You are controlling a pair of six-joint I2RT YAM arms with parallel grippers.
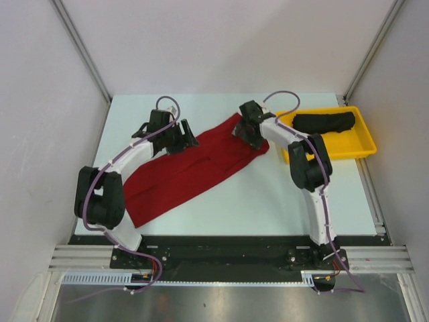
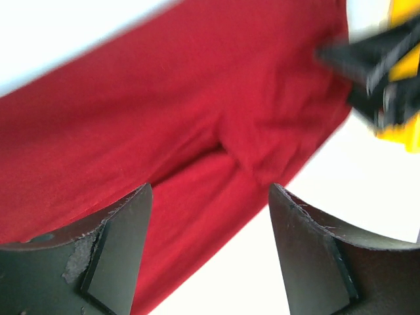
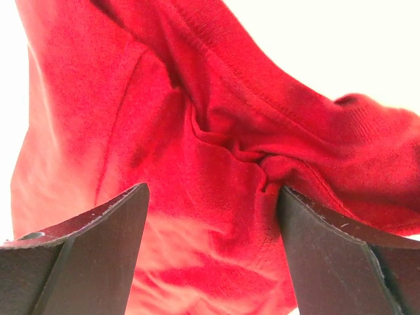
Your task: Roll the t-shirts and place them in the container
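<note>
A red T-shirt [image 1: 188, 181] lies folded lengthwise in a long diagonal band across the table, from near left to back right. My left gripper [image 1: 182, 137] is open above its upper edge; in the left wrist view the cloth spreads beyond the open fingers. My right gripper [image 1: 247, 133] is open at the cloth's back right end, low on the fabric; in the right wrist view creased red cloth [image 3: 197, 151] lies between and under the fingers, the right finger pressed against a fold.
A yellow tray [image 1: 362, 141] at the back right holds a rolled black cloth [image 1: 323, 122]. The white table is clear behind the shirt and at the front right.
</note>
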